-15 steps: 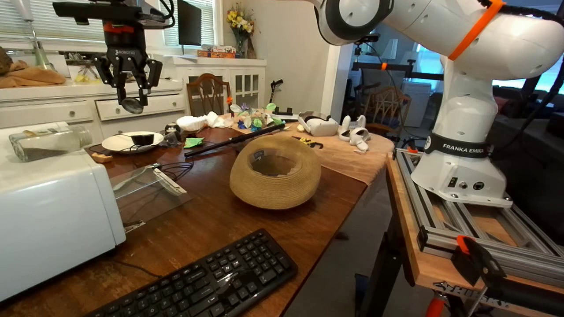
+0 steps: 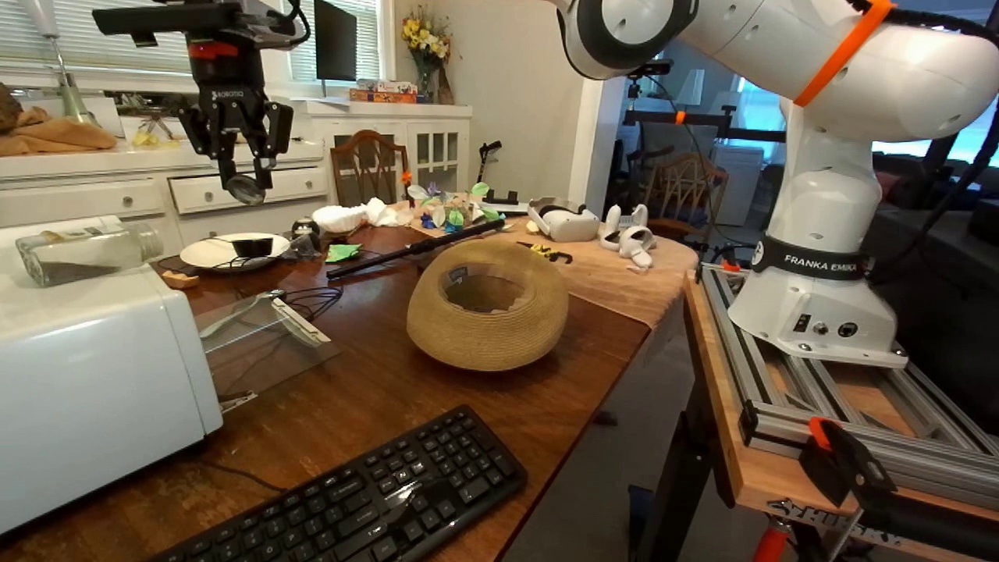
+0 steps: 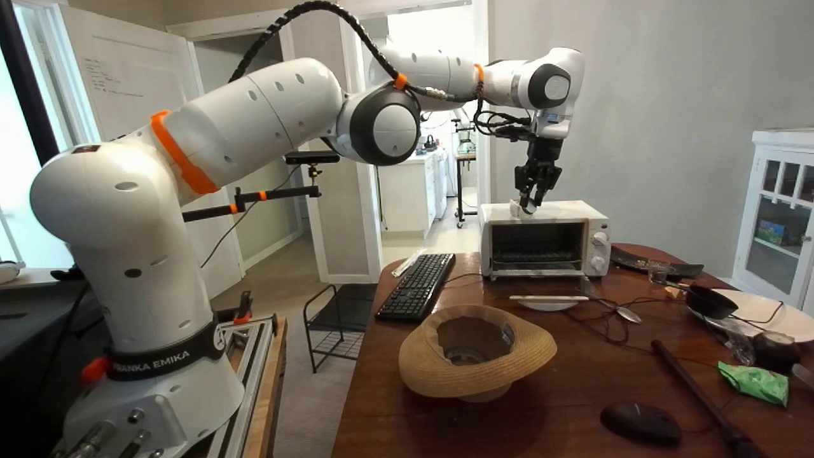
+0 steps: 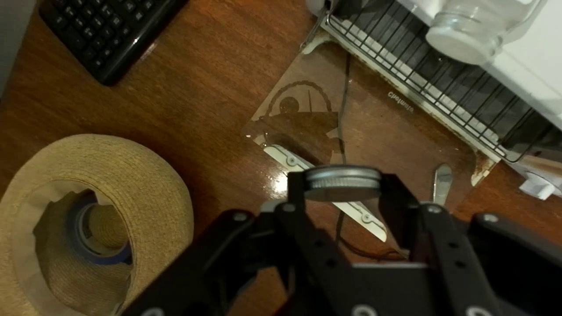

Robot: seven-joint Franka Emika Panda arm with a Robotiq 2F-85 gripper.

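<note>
A round metal lid with a ridged silver edge [image 4: 343,181] is pinched between the fingertips of my gripper, which is shut on it. In exterior view 1 the same lid [image 2: 245,190] hangs tilted below the fingers, in the air above the table. A clear glass jar [image 2: 89,253] lies on its side on top of the white toaster oven [image 2: 84,375]; in the wrist view its mouth end [image 4: 458,42] is at the upper right. The straw hat [image 2: 492,342] rests upside down on the table, with a blue-rimmed ring [image 4: 100,258] inside it.
The oven's glass door [image 4: 400,131] is lowered over the table below my gripper. A black keyboard [image 3: 420,286] lies near the table's edge. A white plate [image 2: 211,253], a green packet [image 3: 755,383] and a mouse [image 3: 639,423] take up other spots.
My gripper has shifted slightly to the right in exterior view 1, carrying the lid along. The hat, jar and oven stay where they were.
</note>
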